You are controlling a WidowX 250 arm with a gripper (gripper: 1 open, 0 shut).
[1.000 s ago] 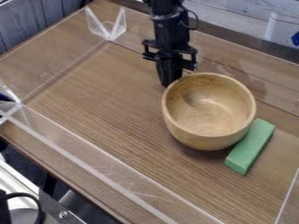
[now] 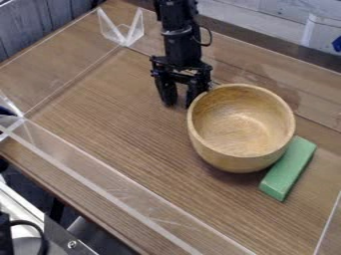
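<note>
The black robot arm reaches down from the top centre to my gripper (image 2: pixel 181 82), which stands just behind the upper left rim of a large wooden bowl (image 2: pixel 240 127) on the brown table. Its dark fingers are low over the tabletop, and I cannot tell whether they touch the bowl or whether anything is between them.
A green block (image 2: pixel 288 169) lies at the bowl's right. A clear V-shaped piece (image 2: pixel 122 28) stands at the back left. The left and front of the table (image 2: pixel 107 159) are largely clear, with dark cables at the lower left corner.
My gripper has shifted slightly left and now shows more clearly behind the bowl's rim. The bowl is a little further to the right than it was about a second ago.
</note>
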